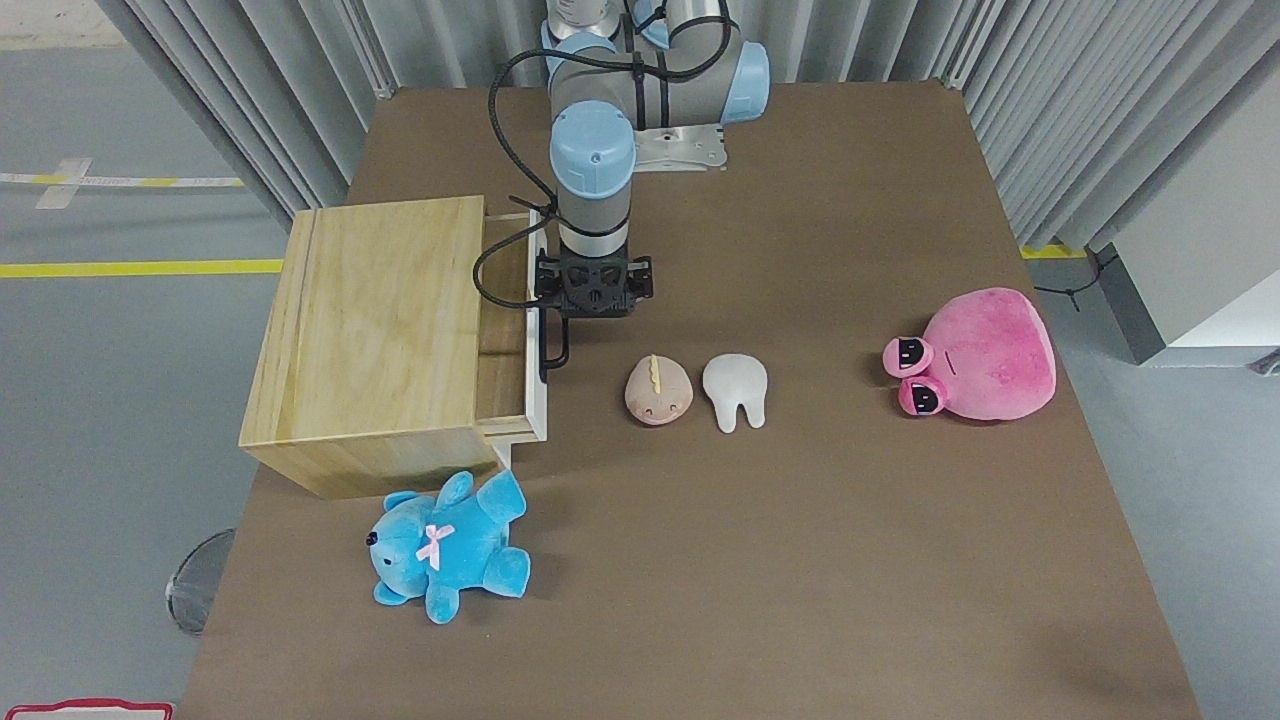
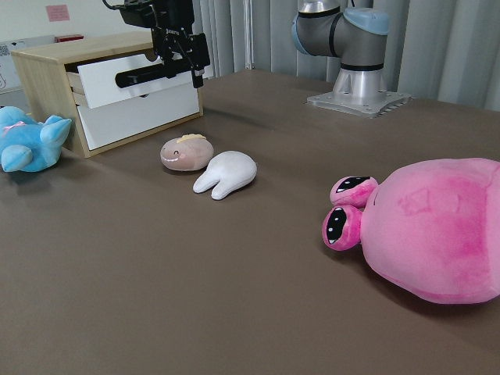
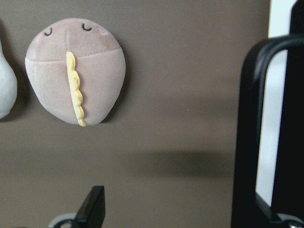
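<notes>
The wooden cabinet (image 1: 360, 324) stands at left with its upper white-fronted drawer (image 2: 105, 82) partly pulled out. The arm's black gripper (image 2: 176, 66) is at that drawer's black handle (image 3: 251, 128); in the front view the handle lies just below the wrist. The fingers are spread wide apart, not shut on the handle. A beige round plush (image 1: 657, 390) and a white tooth plush (image 1: 734, 386) lie on the table, right of the drawer.
A blue bear (image 1: 468, 546) lies in front of the cabinet. A pink plush (image 1: 984, 354) lies at the table's right. The front middle and front right of the brown table (image 1: 840, 576) are clear.
</notes>
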